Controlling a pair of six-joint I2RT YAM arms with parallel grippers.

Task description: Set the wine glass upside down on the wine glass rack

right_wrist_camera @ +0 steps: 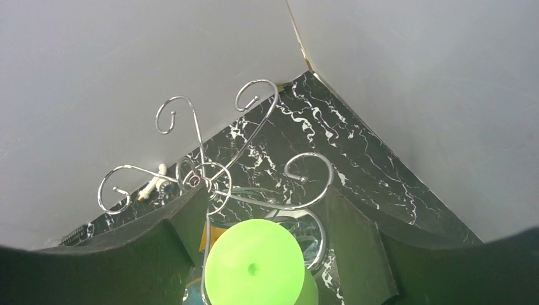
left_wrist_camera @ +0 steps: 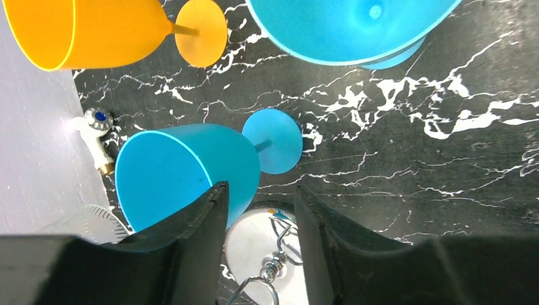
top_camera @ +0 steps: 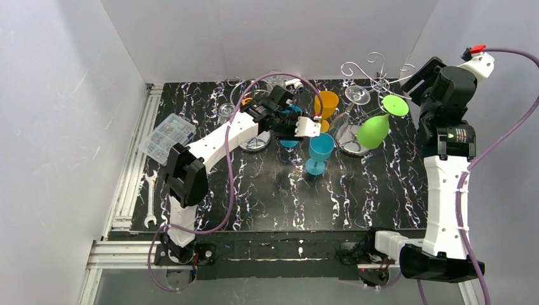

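Observation:
A green wine glass point(top_camera: 374, 131) hangs upside down on the right metal rack point(top_camera: 382, 82), its round foot on top. My right gripper point(top_camera: 416, 82) stands open to the right of that rack; in the right wrist view the green foot point(right_wrist_camera: 254, 264) shows beyond the gap, untouched. Over the left rack's side, my left gripper is open with nothing between its fingers. Past its left finger stands an upright blue glass point(left_wrist_camera: 184, 165), partly covered by that arm from above. A second blue glass point(top_camera: 321, 147) and an orange glass point(top_camera: 327, 101) stand upright on the table.
A clear glass point(top_camera: 357, 95) hangs on the right rack too. The left rack's base point(top_camera: 254, 145) lies beneath the left arm. A parts box point(top_camera: 169, 136) and a wrench point(top_camera: 151, 198) lie at left. The front middle of the marbled table is free.

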